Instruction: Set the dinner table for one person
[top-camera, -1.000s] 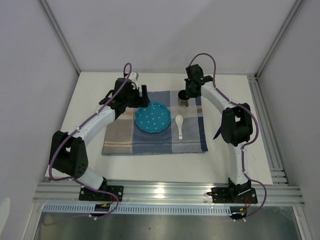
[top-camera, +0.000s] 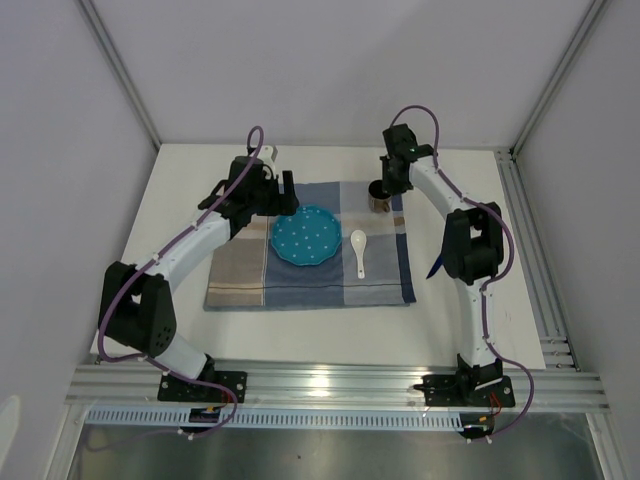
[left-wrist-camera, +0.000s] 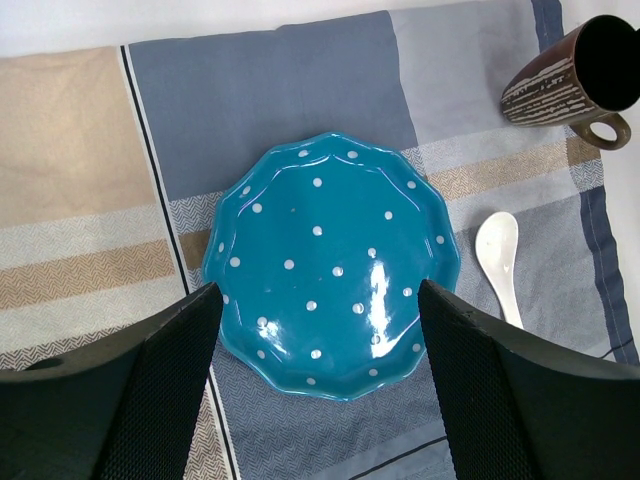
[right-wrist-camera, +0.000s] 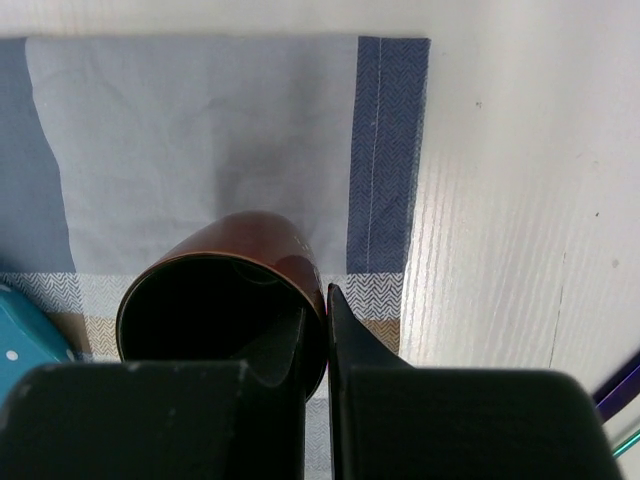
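A teal polka-dot plate lies on the striped placemat, with a white spoon to its right. My right gripper is shut on the rim of a brown mug, holding it over the mat's back right part; whether the mug touches the cloth is unclear. My left gripper stands open above the plate's upper left, nothing between its fingers.
A blue utensil lies on the white table right of the mat, partly hidden by the right arm, with a green one beside it. The table's front strip is clear.
My right gripper has moved right with the mug, toward the mat's right edge. The left arm is unchanged.
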